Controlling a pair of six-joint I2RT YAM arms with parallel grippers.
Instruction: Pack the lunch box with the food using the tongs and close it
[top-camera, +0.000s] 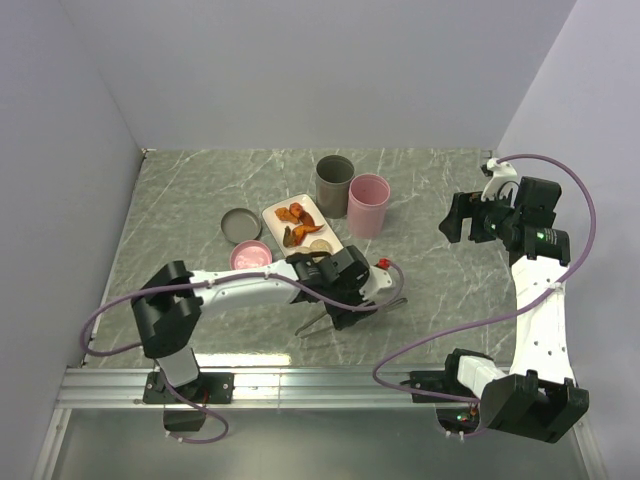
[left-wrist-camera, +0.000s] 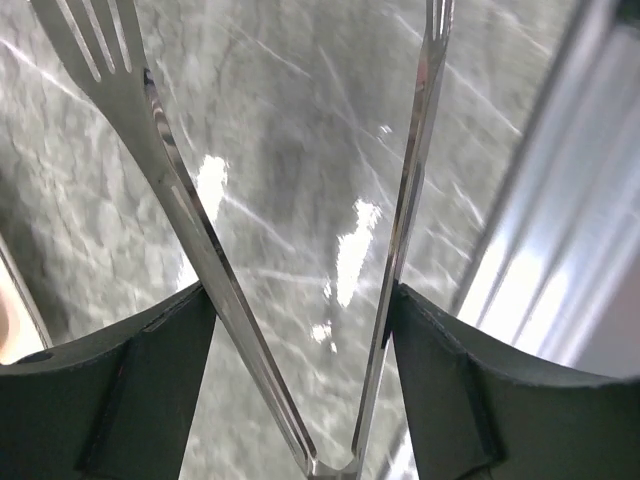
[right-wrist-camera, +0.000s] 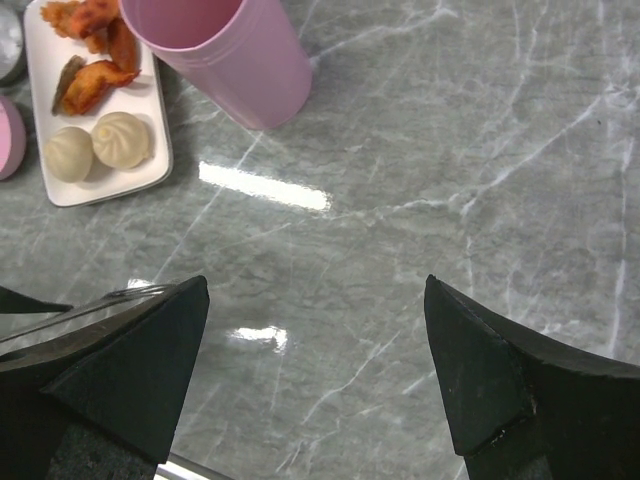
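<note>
My left gripper is low over the front middle of the table. In the left wrist view a pair of fork-tipped metal tongs spreads in a V between its fingers; I cannot tell how firmly they are gripped. The white tray holds fried pieces and two buns. A pink dish and a grey bowl lie left of it. My right gripper is open above the table's right side, nothing between its fingers.
A dark grey cup and a pink cup stand behind the tray. The table's far left and right are clear. A metal rail runs along the front edge.
</note>
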